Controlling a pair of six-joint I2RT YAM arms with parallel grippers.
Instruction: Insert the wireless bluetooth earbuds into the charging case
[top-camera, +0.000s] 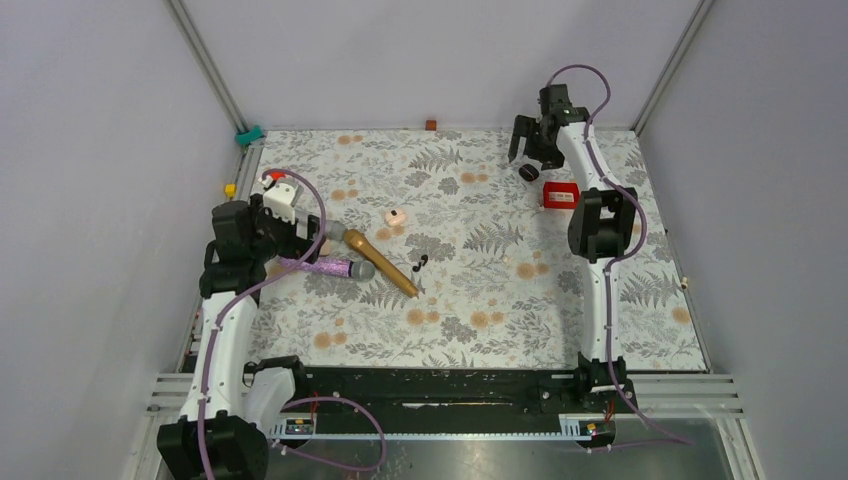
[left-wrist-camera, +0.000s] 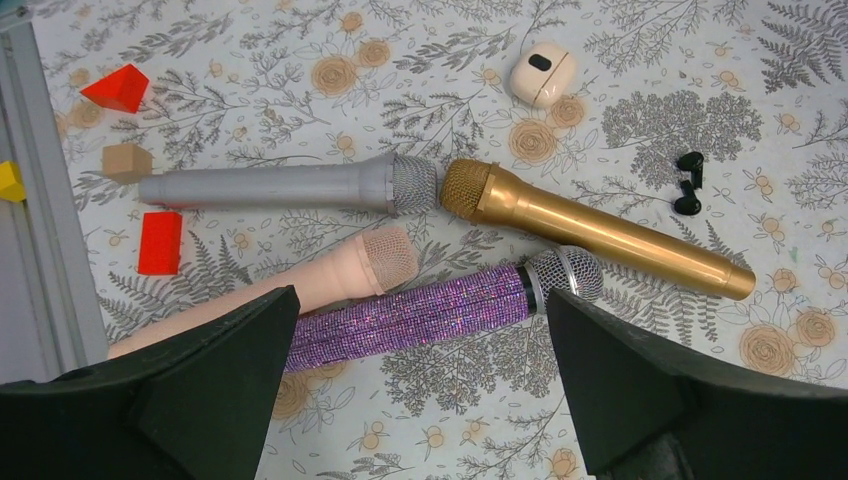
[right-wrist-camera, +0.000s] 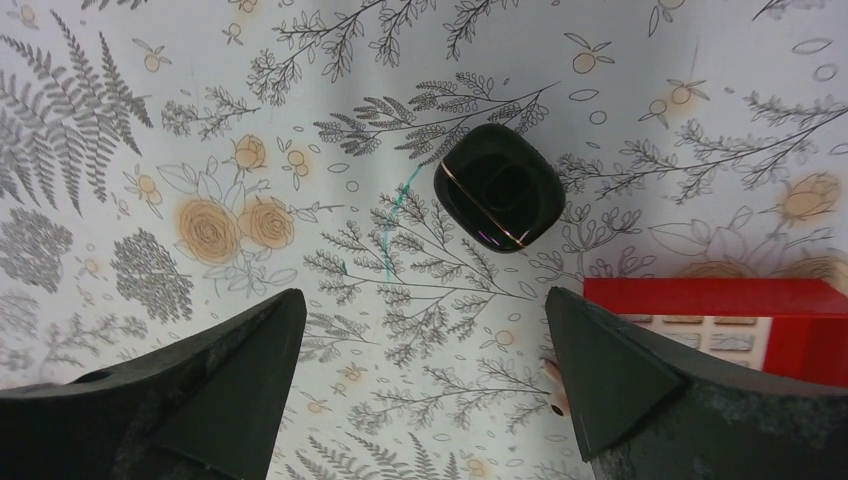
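Two black earbuds (left-wrist-camera: 690, 183) lie on the patterned cloth near the table's middle, to the right of the gold microphone. At the back right rests a closed, glossy black case (right-wrist-camera: 500, 188) with a gold seam. My right gripper (top-camera: 527, 150) is open just beyond it; in the right wrist view the case appears ahead of the spread fingers (right-wrist-camera: 215, 385), untouched. A small cream-coloured case (left-wrist-camera: 543, 74) with a dark patch lies left of the earbuds and farther back. Over the microphones at the left, my left gripper (top-camera: 308, 240) stands open with no object held.
Gold (left-wrist-camera: 610, 233), purple glittery (left-wrist-camera: 420, 318), pink (left-wrist-camera: 310, 285) and grey (left-wrist-camera: 280, 187) microphones crowd the left side. A red box (top-camera: 561, 195) stands close to the black case. The front middle and front right of the cloth are clear.
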